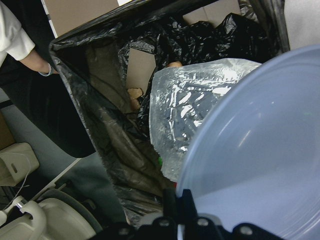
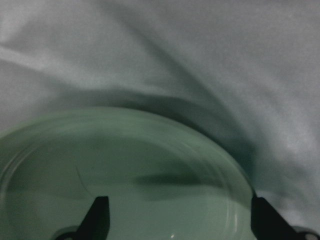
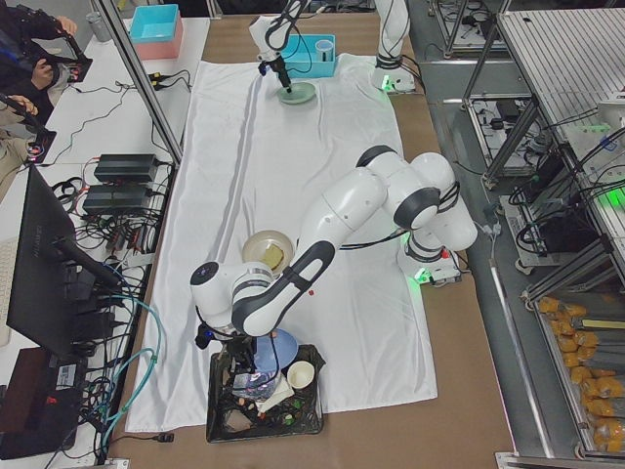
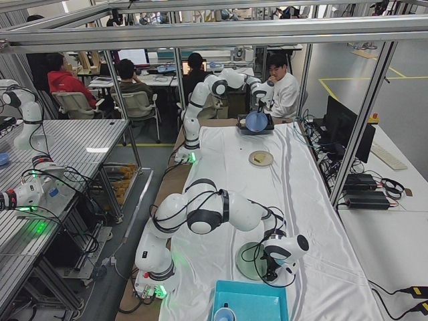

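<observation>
A blue plate (image 1: 255,150) is held at its rim by my left gripper, shut on it, over the black bag-lined bin (image 3: 312,415) at the near end of the table. In the bin lie clear plastic (image 1: 190,110), cardboard and scraps. At the far end, my right gripper is open at a green plate (image 2: 150,205) on the cloth, one finger by its rim. A cream plate (image 4: 261,158) with yellowish food sits mid-table.
A blue tray (image 4: 247,294) with a cup is beside the green plate. A monitor and cables line one side. A seated person is near the bin. The middle cloth is mostly clear.
</observation>
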